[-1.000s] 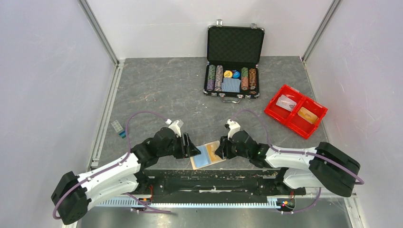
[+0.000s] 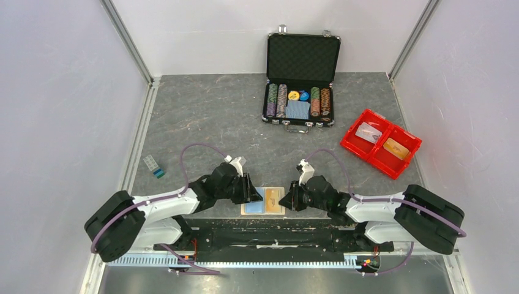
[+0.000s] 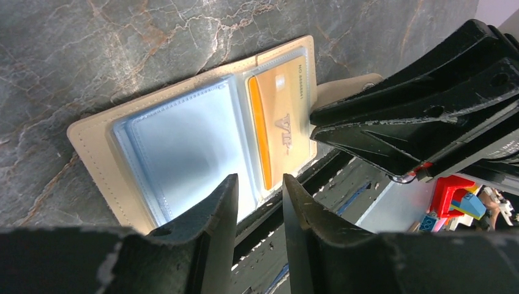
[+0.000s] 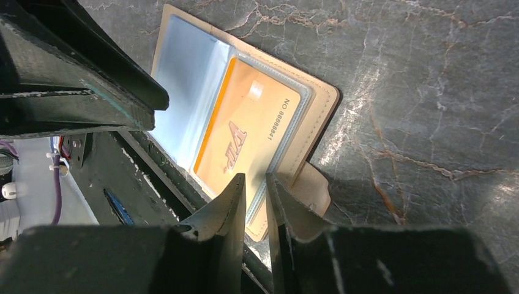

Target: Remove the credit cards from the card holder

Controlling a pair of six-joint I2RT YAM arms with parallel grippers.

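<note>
The card holder lies spread flat at the table's front edge, its beige border (image 2: 242, 209) showing between my two grippers. An orange card (image 3: 283, 116) marked VIP rests in the clear sleeve on its right side. The left side is a pale blue pocket (image 3: 188, 144); no card can be made out there. Over the blue half, my left gripper is part open, with nothing gripped between its fingers. At the holder's right edge, my right gripper has a narrow gap between its fingertips, above the orange card's border; whether they touch it cannot be told.
A red two-part tray (image 2: 366, 155) at the right holds a whitish card (image 2: 368, 133) and an orange card (image 2: 396, 149), one per compartment. An open chip case (image 2: 303, 58) stands at the back. A small grey-and-teal item (image 2: 153, 165) lies far left. The table's middle is clear.
The card holder has turned from a slant to nearly square with the front edge. My left arm has swung a little, its gripper edging right; the right gripper has shifted slightly right.
</note>
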